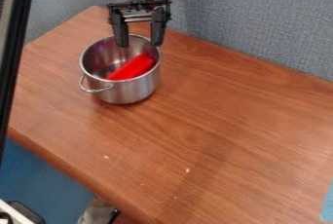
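Note:
A steel pot [120, 89] with a wire side handle stands on the wooden table toward its left back. Inside it lies a bright red elongated object [131, 67], tilted diagonally across the bottom. My black gripper [138, 39] hangs at the pot's rear rim, just above the red object, its two fingers spread apart with nothing visible between them.
The wooden tabletop [228, 130] is bare to the right and front of the pot. A grey fabric wall [254, 18] borders the back. A dark bar runs down the far left, and blue floor shows below the table's near edge.

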